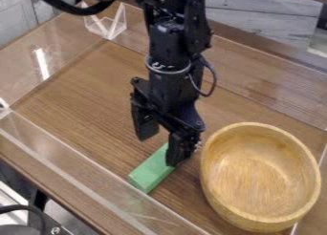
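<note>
The black robot arm reaches down from the top middle to the gripper (163,134), which is open with its two dark fingers spread above a green rectangular block (151,175). The block lies on the wooden table at a slant, left of a large round wooden bowl (258,181). The right finger is near the block's upper end and the bowl's left rim; whether it touches either cannot be told. The block's upper end is partly hidden by the gripper.
A clear plastic holder (105,21) stands at the back left. The left and back right of the table are otherwise clear. A transparent barrier runs along the near left edge, with a dark cable at the bottom left.
</note>
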